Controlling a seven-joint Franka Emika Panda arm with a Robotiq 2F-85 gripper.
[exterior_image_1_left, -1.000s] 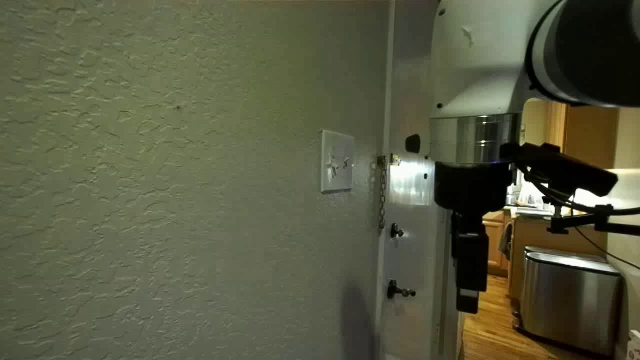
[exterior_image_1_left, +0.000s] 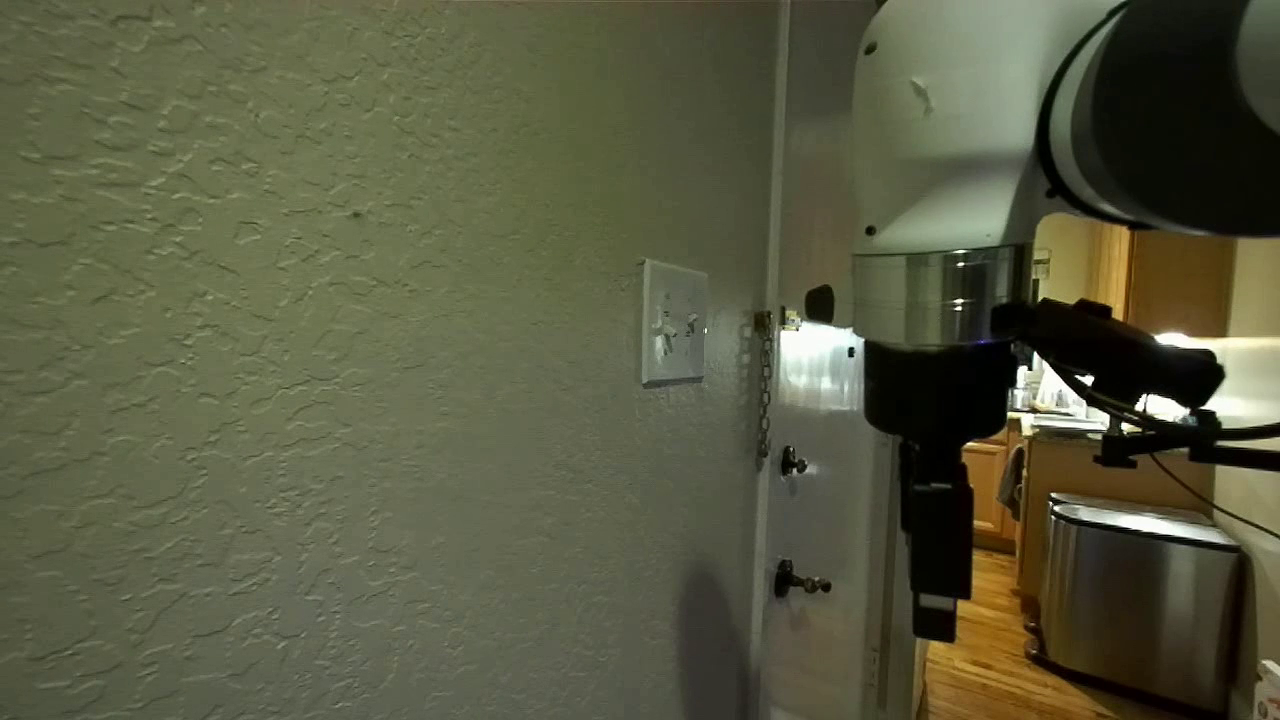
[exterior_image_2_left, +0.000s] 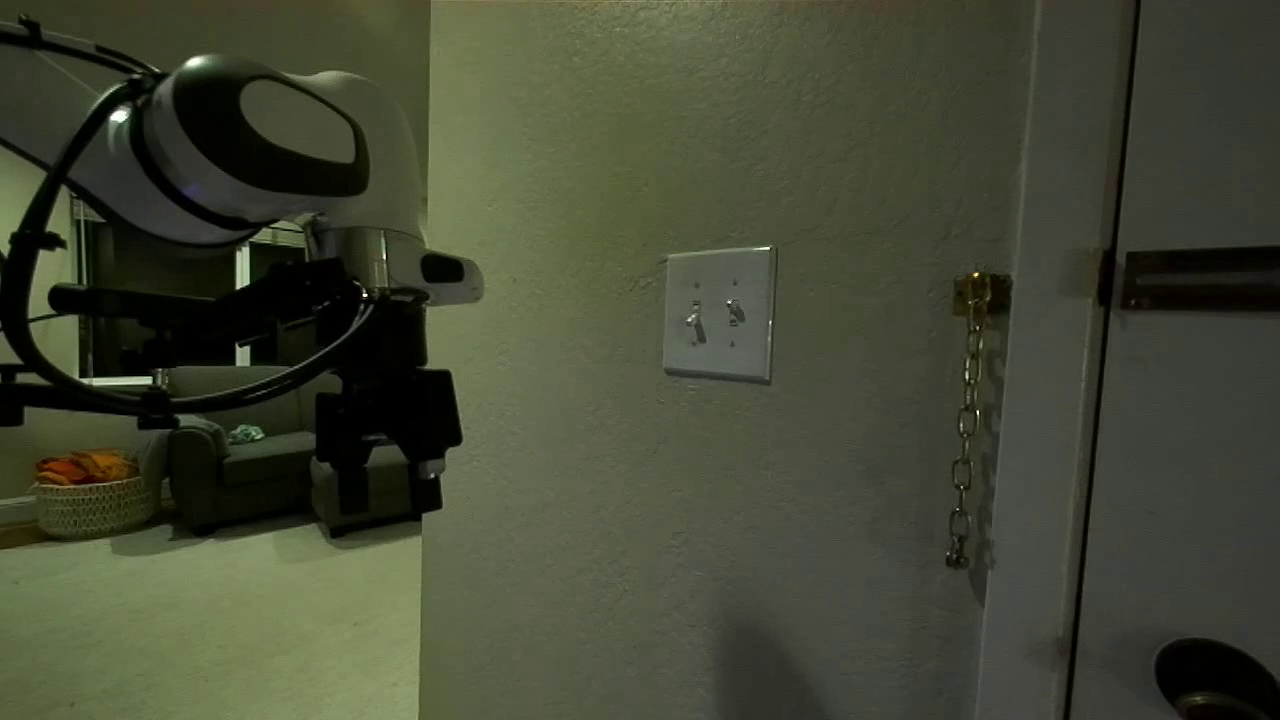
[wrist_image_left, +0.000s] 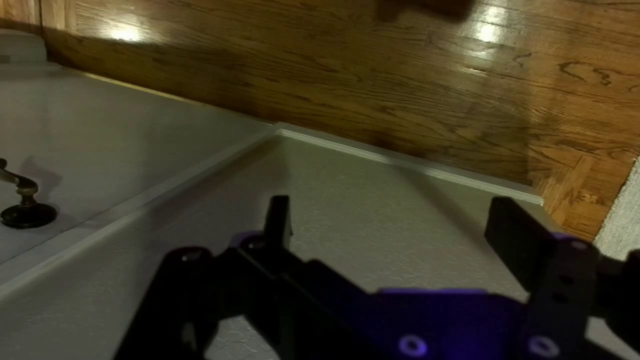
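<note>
My gripper (exterior_image_2_left: 389, 490) points straight down, with its fingers spread and empty space between them. In the wrist view both fingers (wrist_image_left: 277, 219) stand wide apart, over the floor and the foot of the wall. A white double switch plate (exterior_image_2_left: 720, 360) is fixed to the textured wall, bearing two small toggle levers. Its left lever (exterior_image_2_left: 693, 322) appears a little lower than the right lever (exterior_image_2_left: 735, 311). In exterior view 2 the gripper hangs left of the plate and lower than it, clear of the switches. Exterior view 1 also shows the switch plate (exterior_image_1_left: 674, 360), with the gripper well to its right.
Right of the switches hang a brass door chain (exterior_image_2_left: 967, 414) and the white door (exterior_image_2_left: 1212, 480). The door handle (wrist_image_left: 27, 198) shows in the wrist view. A steel bin (exterior_image_1_left: 1140, 600) and a couch (exterior_image_2_left: 258, 468) stand farther off. Bare wall surrounds the plate.
In exterior view 1 my arm and gripper have come down slightly and shifted a touch left. The switch plate and its levers look the same.
</note>
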